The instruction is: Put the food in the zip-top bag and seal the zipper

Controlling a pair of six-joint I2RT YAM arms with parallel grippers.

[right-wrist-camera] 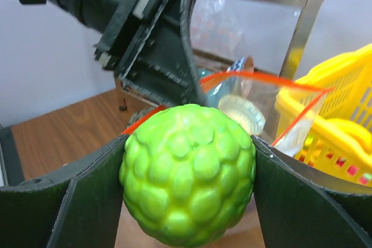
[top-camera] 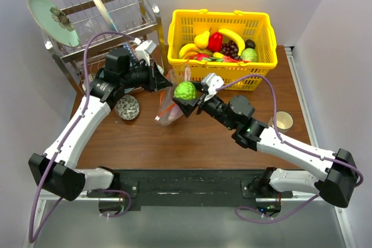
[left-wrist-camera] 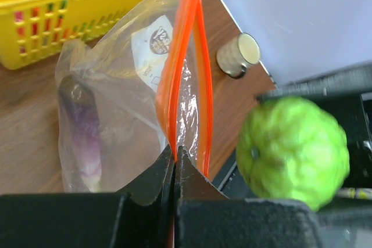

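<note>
The clear zip bag [left-wrist-camera: 110,114] with orange zipper strips hangs from my left gripper [top-camera: 163,83], shut on its edge; a purple item shows in it in the left wrist view. My right gripper [top-camera: 187,98] is shut on a bumpy green fruit or vegetable [right-wrist-camera: 186,172], held beside the bag's opening at its right, at the level of the left gripper in the top view. In the right wrist view the bag's opening shows behind the green item.
The yellow basket [top-camera: 264,45] of produce stands at the back. A dish rack [top-camera: 145,10] is at the back left, a patterned bowl [top-camera: 127,107] below it, a mug [top-camera: 283,121] at the right. The front table is clear.
</note>
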